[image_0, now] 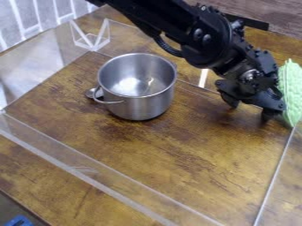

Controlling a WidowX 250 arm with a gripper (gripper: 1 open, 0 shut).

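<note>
My black arm reaches from the top of the camera view to the right side, where the gripper [252, 97] hangs low over the wooden table, beside a light green textured toy vegetable [288, 92] at the right edge. Whether the fingers touch the toy vegetable is hard to tell, and their opening is not clear in this dark cluster. A steel pot [137, 93] with a side handle stands left of the gripper, empty apart from a small glint inside.
Clear plastic panels border the wooden table [141, 159] on the left and right. The middle and front of the table are bare. A blue object [17, 221] shows at the bottom-left corner.
</note>
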